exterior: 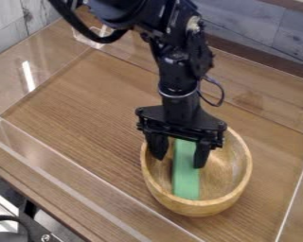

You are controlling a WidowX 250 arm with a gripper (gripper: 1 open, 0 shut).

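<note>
A light wooden bowl (222, 185) sits on the wooden table toward the lower right, holding an oblong green object (186, 180) that lies lengthwise in it. My black gripper (182, 144) hangs over the back of the bowl with its fingers open, one on either side of the green object's upper end. Whether either finger touches the object or the bowl is hard to tell, as the gripper hides that end.
The wooden table (79, 123) is clear to the left, and a clear plastic container stands at the back left, partly hidden by my arm. A grey plank wall (268, 43) runs along the back. Dark cables show at the lower left corner, beyond the table's edge.
</note>
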